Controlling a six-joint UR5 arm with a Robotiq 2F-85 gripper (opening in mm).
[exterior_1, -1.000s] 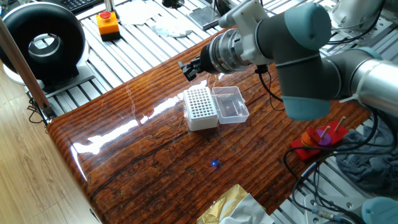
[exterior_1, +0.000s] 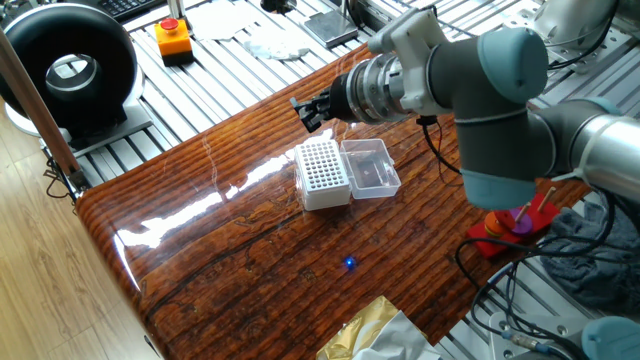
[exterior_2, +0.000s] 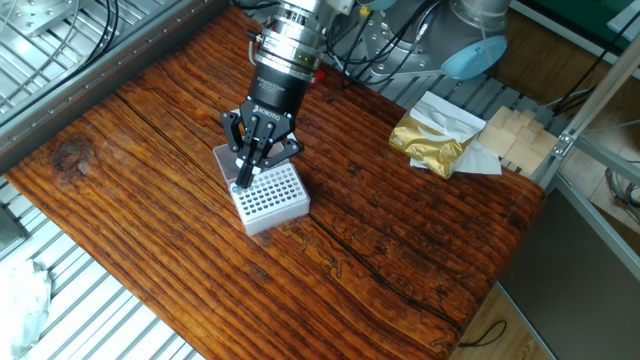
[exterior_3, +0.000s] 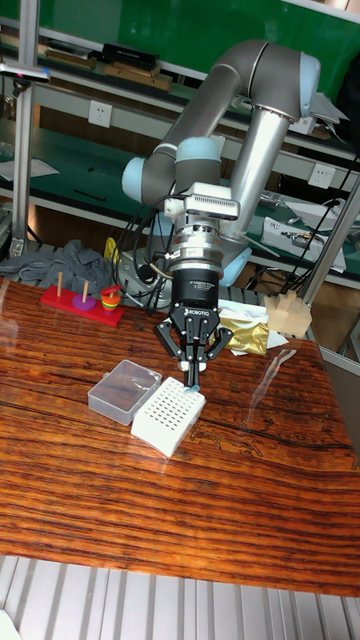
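A white rack (exterior_1: 324, 178) with rows of round holes stands on the wooden table, its hinged clear lid (exterior_1: 371, 170) laid open beside it. In exterior view 2, my gripper (exterior_2: 245, 180) points down over the lid-side edge of the rack (exterior_2: 270, 200). The fingers (exterior_3: 189, 361) are close together in exterior view 3, low over the far corner of the rack (exterior_3: 168, 417). A small teal spot shows at their tips; whether it is something held or part of the fingertips is unclear. Contact with the rack cannot be judged.
A gold and white packet (exterior_2: 436, 137) lies near the table's edge, with wooden blocks (exterior_2: 518, 138) beyond it. The red peg stand (exterior_3: 82, 305) with coloured rings is at the robot's side. Much of the table (exterior_1: 210, 270) is clear.
In exterior view 1 the upper arm and wrist have shifted right and slightly down. My fingertips have moved only a little to the right. Rack and lid have stayed put.
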